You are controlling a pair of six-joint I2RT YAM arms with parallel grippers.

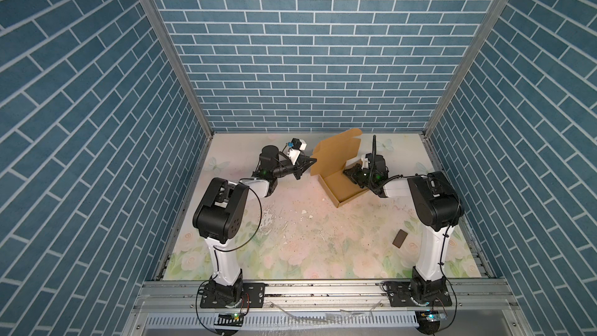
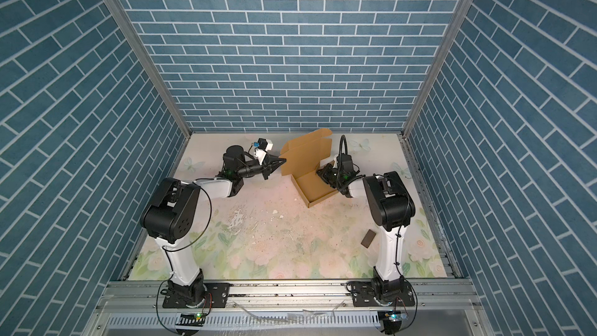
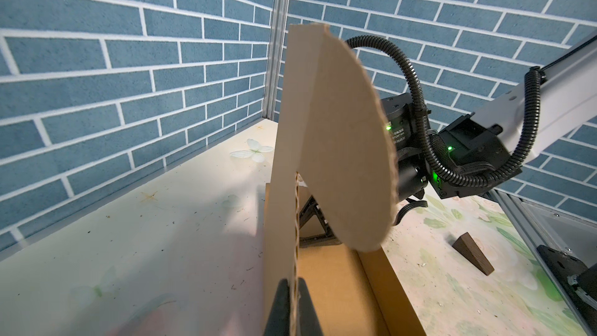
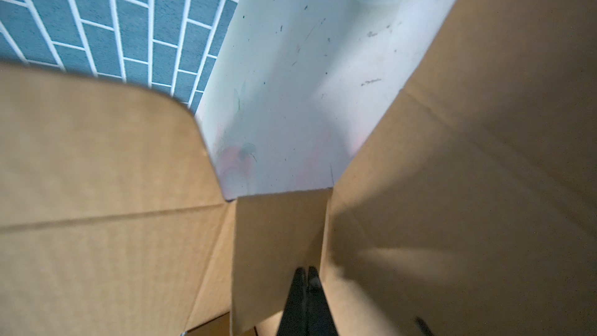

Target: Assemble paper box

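The brown cardboard box (image 1: 337, 201) stands on the table with its lid panel (image 1: 336, 153) raised at the back. In the left wrist view my left gripper is shut on the lid's thin edge, which runs between the fingers. A rounded flap (image 3: 354, 155) sticks out from the lid there. My right gripper is inside the box, pointing at its back corner, beside a small upright flap (image 4: 273, 242). Its fingers are together and nothing shows between them. From above, the right arm covers part of the box's right side.
A small dark block (image 1: 400, 238) lies on the table to the front right. White scraps (image 1: 304, 212) are scattered left of the box. The front middle of the table is clear, and the brick-patterned wall rises close behind the lid.
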